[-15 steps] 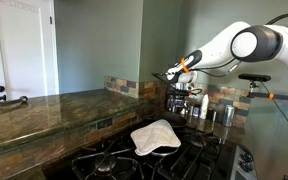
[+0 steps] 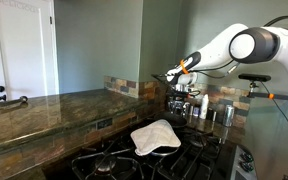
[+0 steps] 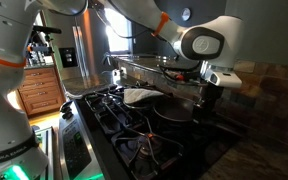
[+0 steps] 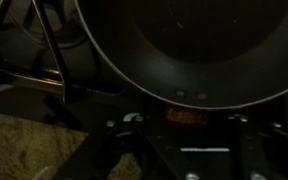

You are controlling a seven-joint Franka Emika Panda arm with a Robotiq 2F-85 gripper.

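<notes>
A dark round frying pan point(image 4: 209, 75) fills the upper part of the wrist view, two rivets showing on its near wall. Its handle runs down from those rivets between the fingers of my gripper, which is shut on it; the grip itself is very dark. In exterior view 2 the pan point(image 3: 172, 108) sits low over the stovetop, with my gripper point(image 3: 206, 108) at its right side. Whether the pan touches the grates I cannot tell. From exterior view 1, my gripper point(image 2: 178, 103) appears at the far end of the stove.
A pale cloth point(image 2: 156, 137) lies on the stove, left of the pan in exterior view 2. Black burner grates point(image 3: 144, 140) cover the cooktop. Several bottles point(image 2: 204, 105) stand behind, near the tiled wall. The long stone counter point(image 2: 64, 110) is mostly bare.
</notes>
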